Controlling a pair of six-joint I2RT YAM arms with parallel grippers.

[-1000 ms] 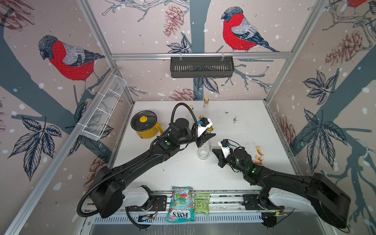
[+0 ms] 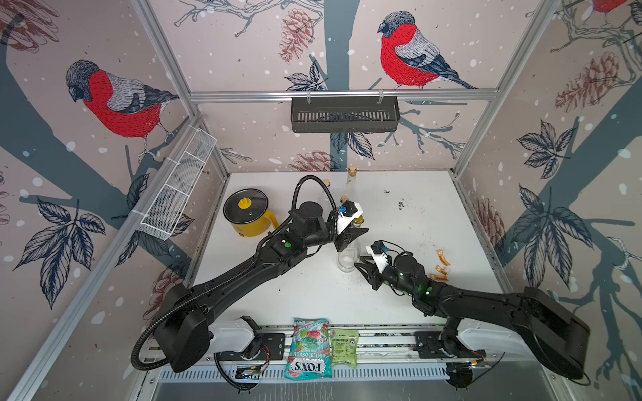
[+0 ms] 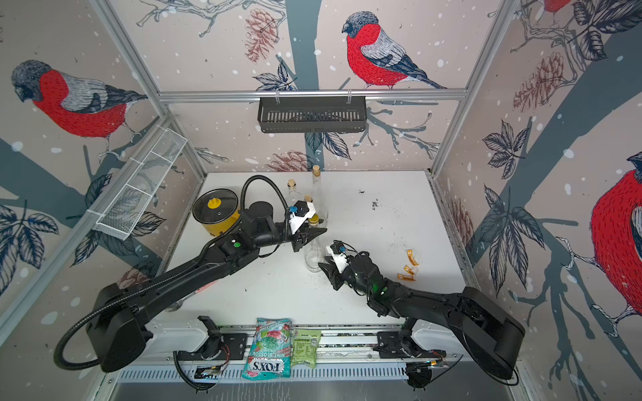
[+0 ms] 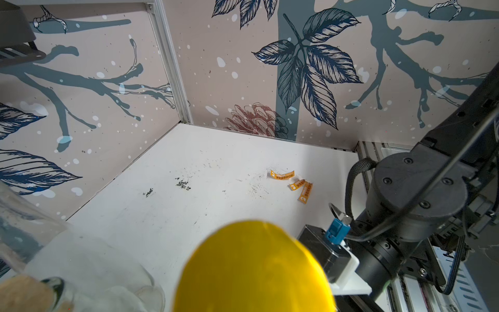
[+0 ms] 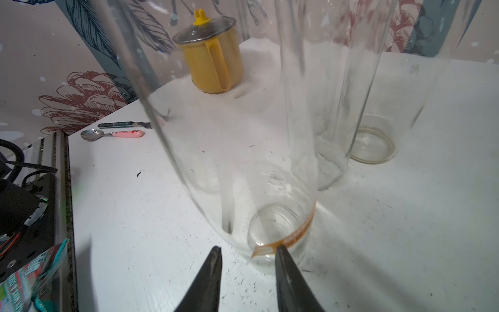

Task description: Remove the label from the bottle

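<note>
A clear bottle (image 2: 347,257) stands mid-table with a yellow top (image 4: 253,265), held by my left gripper (image 2: 351,234), shut on it. In the right wrist view an orange label strip (image 5: 280,243) runs along the bottle's lower edge. My right gripper is low at the bottle's right, its fingertips part open just in front of the label, with nothing visible between them.
Other corked bottles (image 3: 316,183) stand behind. A yellow pot (image 2: 247,220) sits back left, with a spoon (image 5: 93,134) near the left edge. Orange strips (image 4: 282,174) lie at the right; the back right is clear.
My right gripper has moved left toward the bottle's lower part. The left gripper stays in place.
</note>
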